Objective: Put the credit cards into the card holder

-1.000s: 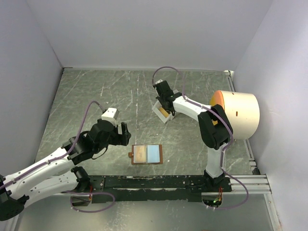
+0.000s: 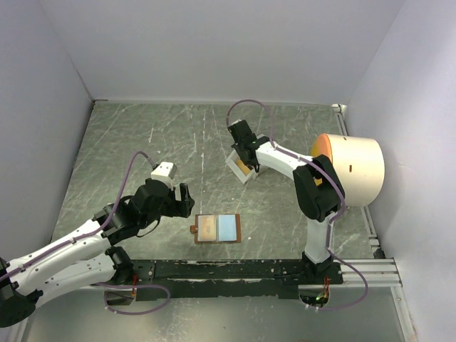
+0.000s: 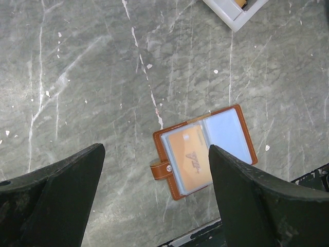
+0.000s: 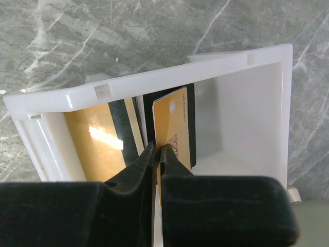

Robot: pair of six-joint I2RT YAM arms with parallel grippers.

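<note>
The brown card holder [image 2: 218, 228] lies open and flat near the front edge, its clear sleeves over a tan side and a pale blue side. Above and left of it, my left gripper stands open, with nothing between its fingers. Farther back, the white box [image 4: 254, 110] holds several upright cards. My right gripper reaches into this box, shut on the edge of a gold card [image 4: 177, 116]. That card leans slightly away from a black card [image 4: 192, 123] behind it. Another gold card with a dark stripe [image 4: 95, 134] rests in the box's left part.
A large cream cylinder [image 2: 360, 171] with an orange end stands at the right wall, close to my right arm. Bare grey marbled table [image 2: 128, 142] stretches across the back and left. Grey walls border the table.
Almost nothing differs: my right gripper stays at the white box with only a very slight shift. The left arm and the card holder have kept their places.
</note>
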